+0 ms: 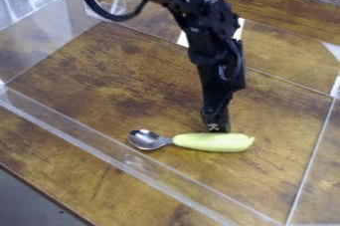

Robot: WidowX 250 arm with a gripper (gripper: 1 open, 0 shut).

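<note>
A spoon with a steel bowl and a thick pale yellow-green handle lies on the wooden surface in the lower middle of the camera view. The black arm comes down from the top, and its gripper is low, just above the handle near its left half. The gripper is open; whether its fingertips touch the handle is hard to tell.
Clear plastic walls edge the wooden workspace, along the lower left, the back and the right. Free wood lies left of the arm and to the right of it.
</note>
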